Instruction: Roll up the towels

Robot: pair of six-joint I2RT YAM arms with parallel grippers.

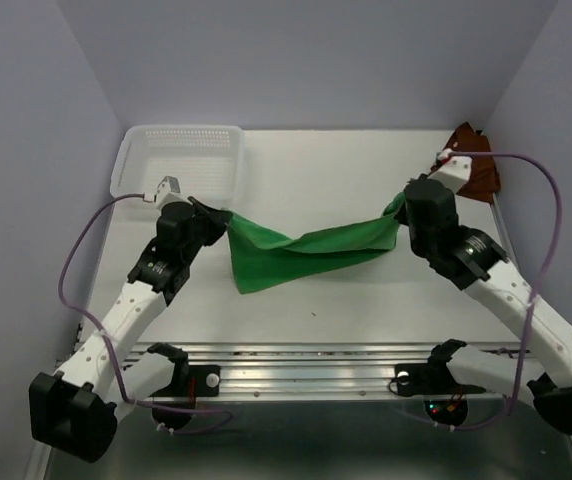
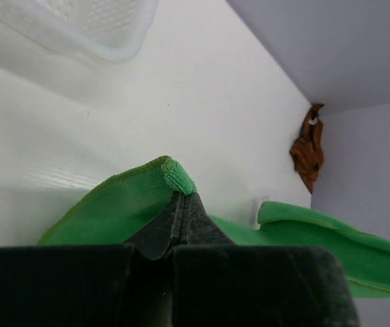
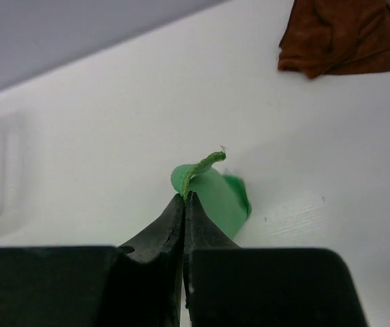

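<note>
A green towel [image 1: 296, 252] hangs stretched between my two grippers, its lower left part draping toward the table. My left gripper [image 1: 221, 216] is shut on the towel's left corner; in the left wrist view the pinched green edge [image 2: 174, 177] sticks up past the fingertips. At the towel's other end my right gripper [image 1: 402, 212] is also shut on it. In the right wrist view, a bit of hemmed green cloth [image 3: 205, 167] rises out of the closed fingers. A brown towel [image 1: 471, 160] lies crumpled at the back right, apart from both grippers.
A white plastic basket [image 1: 126, 165] stands at the back left, close behind my left gripper. Grey walls [image 1: 316, 60] bound the back and sides. White table surface [image 1: 316, 165] is free behind the green towel and in front of it.
</note>
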